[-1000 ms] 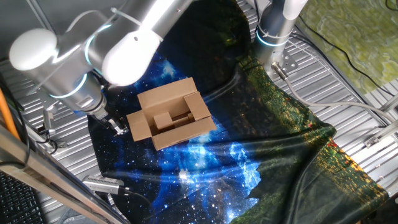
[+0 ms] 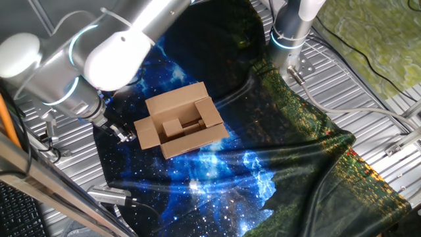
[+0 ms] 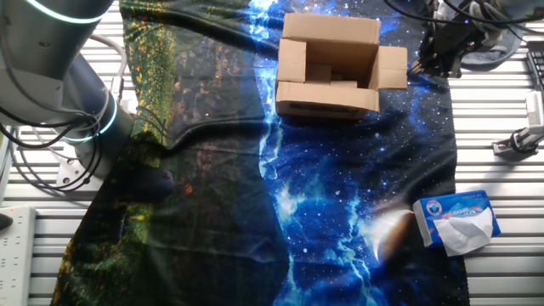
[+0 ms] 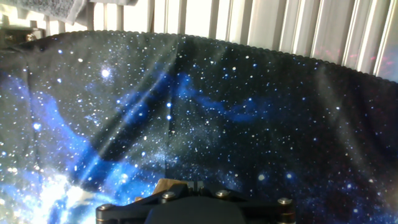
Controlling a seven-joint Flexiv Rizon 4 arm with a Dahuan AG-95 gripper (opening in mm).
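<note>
An open cardboard box [image 2: 191,143] rests on the dark, star-printed cloth, its flaps folded outward. My gripper [image 2: 127,137] is at the outer edge of the box's left flap [image 2: 146,133], tilted down toward it. Seen from the other side, the gripper [image 3: 413,70] meets or nearly meets the edge of that flap [image 3: 393,68]. Only the black top of the gripper shows at the bottom of the wrist view, with a sliver of brown cardboard [image 4: 168,184] beside it. Whether the fingers hold the flap cannot be made out.
A blue tissue pack [image 3: 459,221] lies near the cloth's edge, well apart from the box. My own arm's base column [image 2: 289,39] stands behind on the slatted metal table. A metal frame post [image 2: 52,184] rises near my arm. Wide cloth beside the box is clear.
My arm's upper links have swung to the left and the wrist has tilted over. The gripper's tip stays about at the flap's edge, and the box has not visibly moved.
</note>
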